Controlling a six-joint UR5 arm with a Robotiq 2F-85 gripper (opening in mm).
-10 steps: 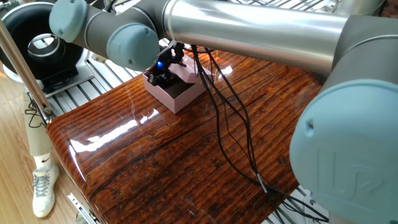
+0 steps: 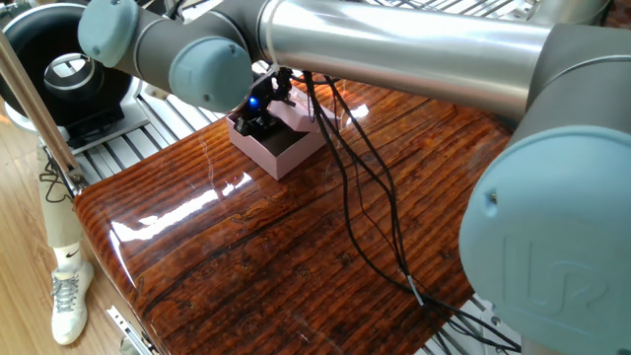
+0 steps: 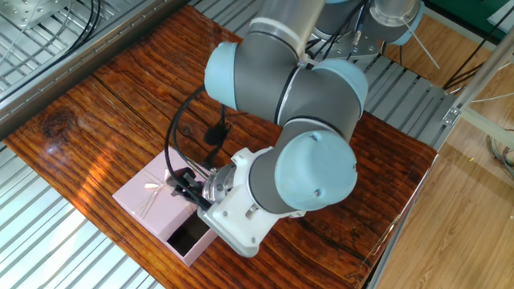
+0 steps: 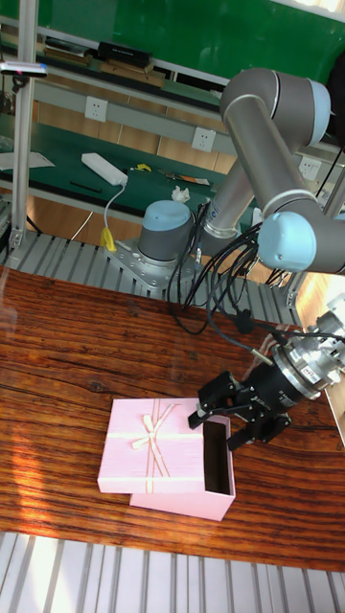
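A pink gift box point(image 4: 184, 504) sits on the wooden table, its dark inside showing along one side. The lid point(image 4: 127, 465), with a ribbon bow point(image 4: 153, 429), lies shifted across the box and covers most of it. My black gripper point(image 4: 215, 431) is at the uncovered side, its fingers spread apart. One fingertip point(image 4: 195, 419) is by the lid's edge and the other is near the box's right wall; whether either touches cannot be told. No object shows between them. In the second exterior view, the wrist partly hides the gripper above the box point(image 3: 193, 250).
Black cables point(image 2: 360, 187) hang from the arm and run over the table point(image 2: 266, 266). Much of the tabletop around the box is bare. Slatted metal framing point(image 4: 61, 578) borders the table's near edge.
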